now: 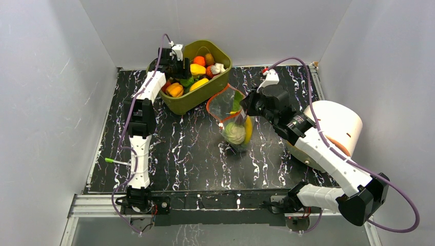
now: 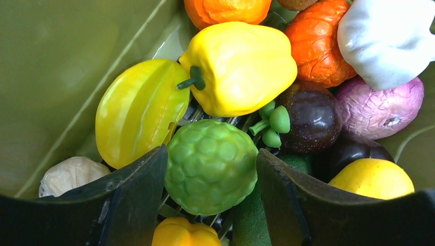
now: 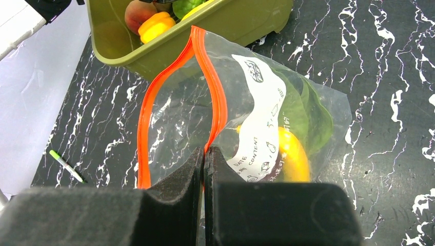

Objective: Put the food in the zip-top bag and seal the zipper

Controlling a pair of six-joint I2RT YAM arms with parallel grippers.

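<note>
Down in the olive bin, my left gripper has its fingers either side of a bumpy green fruit (image 2: 210, 166), among a yellow pepper (image 2: 236, 69), starfruit (image 2: 133, 113), onion (image 2: 379, 107) and other produce. In the right wrist view my right gripper is shut on the orange-edged rim of the clear zip top bag (image 3: 179, 123). The bag stands open on the counter, holding a pale green round vegetable (image 1: 235, 134), a long yellow item (image 3: 292, 154) and something leafy green.
The olive bin (image 1: 182, 107) sits at the back, just left of the bag. A cream round appliance (image 1: 333, 118) stands at the right. A green-capped marker (image 3: 66, 165) lies on the left. The front-middle counter is clear.
</note>
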